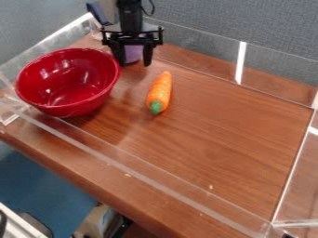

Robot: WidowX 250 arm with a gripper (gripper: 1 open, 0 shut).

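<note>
My black gripper (132, 48) hangs at the back left of the wooden table, over a small purple object (132, 54) that it partly hides; whether its fingers are open or shut on that object I cannot tell. A large red bowl (69, 82) sits on the left of the table, just in front of the gripper. An orange toy carrot (161, 91) with a green end lies right of the bowl, apart from it.
Clear plastic walls (241, 60) border the wooden table (218, 139). The right of the tabletop is bare. A grey padded wall stands behind.
</note>
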